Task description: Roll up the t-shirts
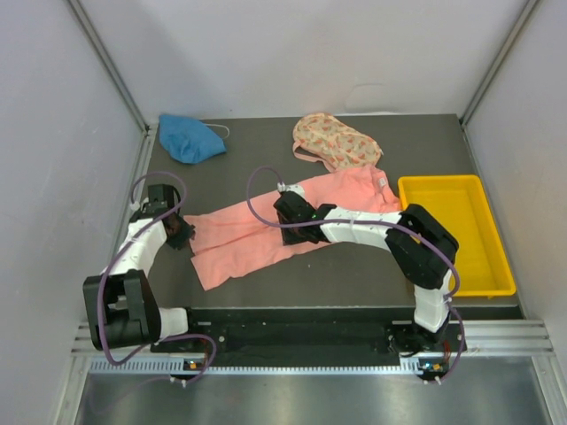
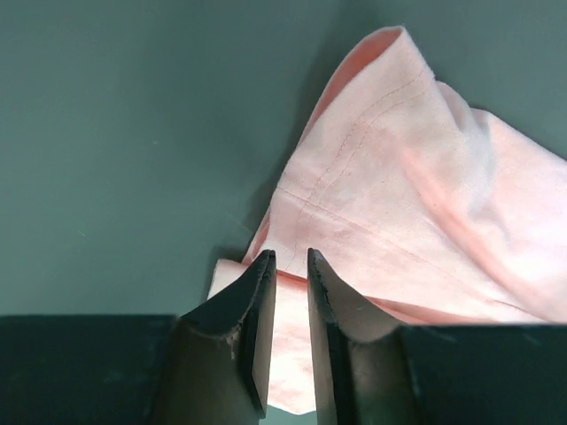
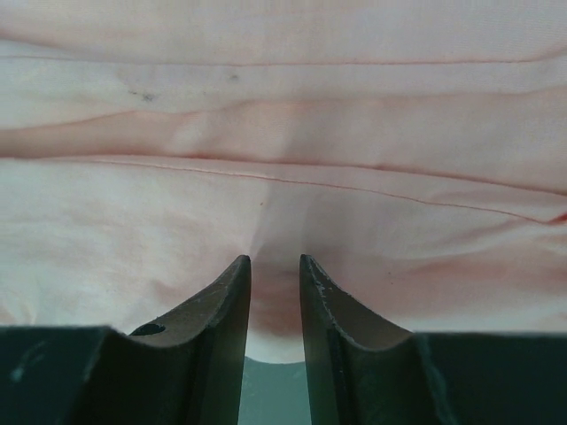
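Observation:
A pink t-shirt (image 1: 239, 241) lies folded into a long strip, slanting across the dark table from lower left to upper right. At the strip's left end, my left gripper (image 1: 188, 243) is part open; in the left wrist view its fingers (image 2: 264, 283) stand a little apart over the folded edges, nothing visibly pinched. Over the strip's middle is my right gripper (image 1: 288, 237), also part open. The right wrist view has the fingers (image 3: 237, 292) apart above the lower layer of cloth (image 3: 133, 230), below a long crosswise fold. Contact with the cloth cannot be told.
At the back left lies a blue cloth bag (image 1: 190, 139), and a patterned bag (image 1: 337, 140) with a pink strap sits at the back. A yellow bin (image 1: 487, 288) stands at the right. Bare table (image 1: 332, 279) shows in front of the shirt.

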